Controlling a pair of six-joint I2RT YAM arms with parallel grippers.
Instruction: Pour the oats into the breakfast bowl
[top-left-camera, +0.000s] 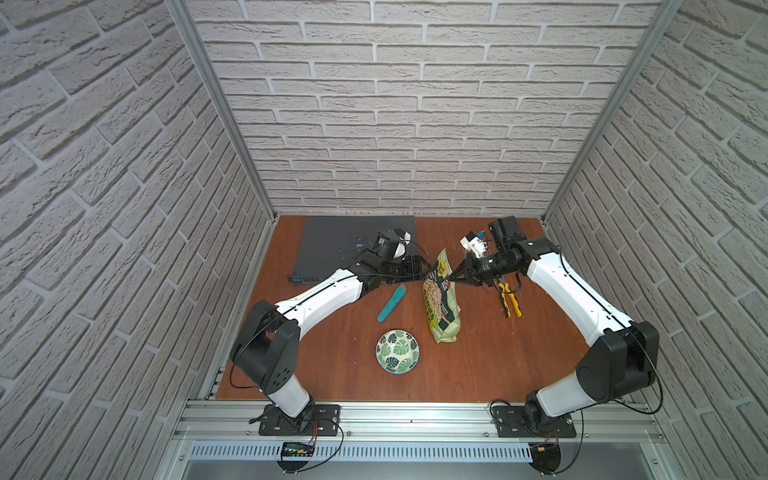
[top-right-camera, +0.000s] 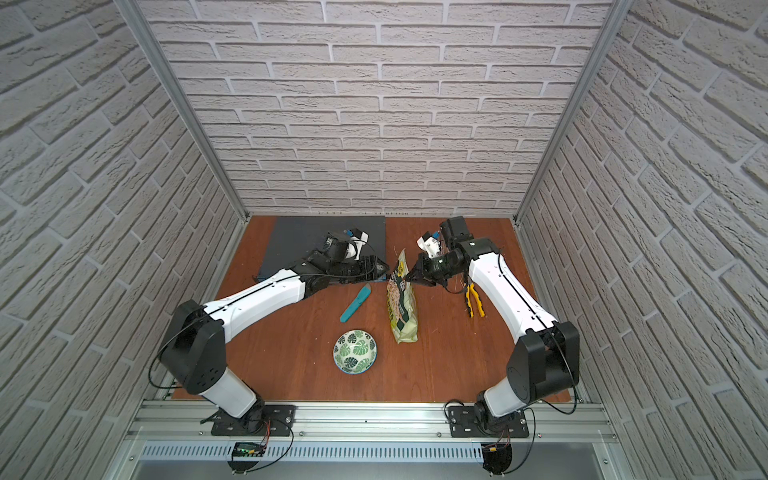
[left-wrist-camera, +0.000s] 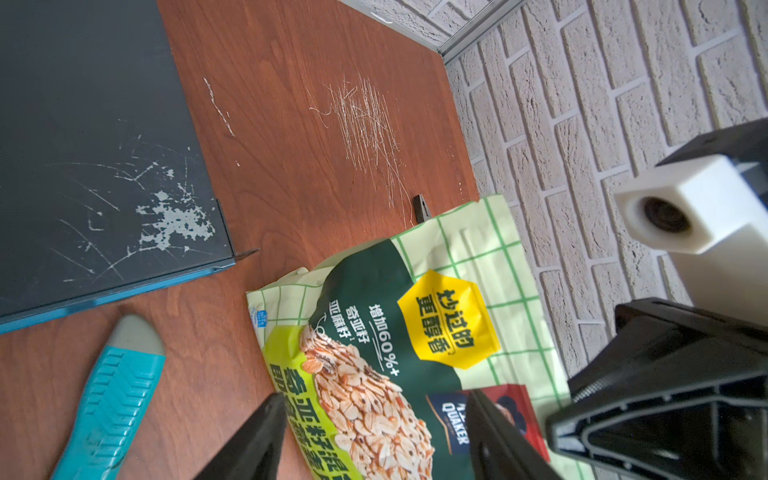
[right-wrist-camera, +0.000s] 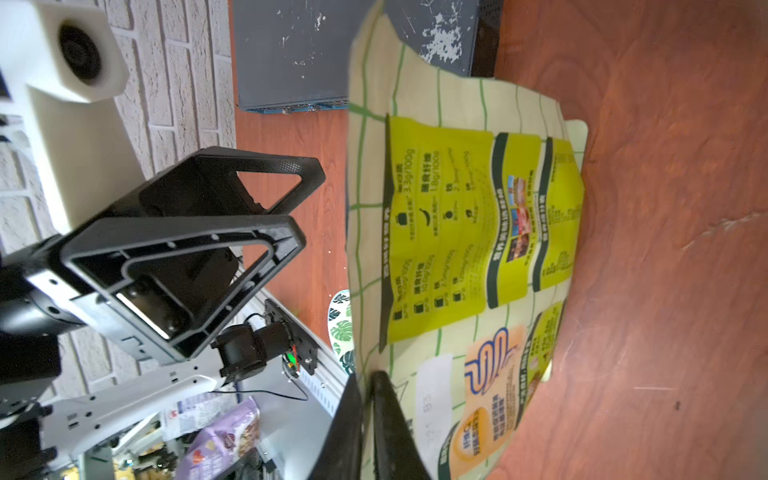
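The oat bag (top-left-camera: 441, 304), pale with a green grid and dark and yellow labels, stands on the table between my grippers. Its printed front (left-wrist-camera: 376, 400) fills the lower left wrist view. My left gripper (top-left-camera: 426, 269) is open just left of the bag's upper part, fingers (left-wrist-camera: 257, 436) well apart. My right gripper is at the bag's right side edge; its fingers (right-wrist-camera: 392, 432) are close together around that edge, and how firmly they hold it cannot be seen. The leaf-patterned bowl (top-left-camera: 397, 352) sits front left of the bag.
A teal-handled tool (top-left-camera: 391, 304) lies between the left arm and the bowl. Behind it is a dark grey box (top-left-camera: 344, 244). Yellow-handled pliers (top-left-camera: 509, 300) lie to the right. Bare table spreads right of the bag.
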